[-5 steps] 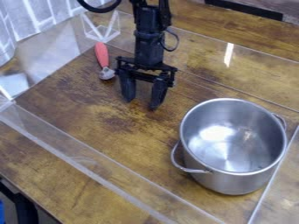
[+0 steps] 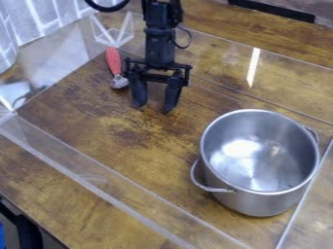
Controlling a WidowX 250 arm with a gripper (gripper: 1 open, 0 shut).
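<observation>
My black gripper [image 2: 155,93] hangs over the upper middle of the wooden surface, its two fingers spread apart and pointing down, with nothing visible between them. Just left of it lies a red-handled tool [image 2: 113,63] with a metal end, partly beside and behind the gripper. A large steel pot [image 2: 258,156] with side handles stands at the lower right.
Clear plastic walls [image 2: 117,173] border the wooden surface [image 2: 104,131]. The middle and lower left of the surface are bare, as is the area above the pot at the right.
My gripper has shifted slightly left and up, closer to the red-handled tool. The tool and pot have not moved.
</observation>
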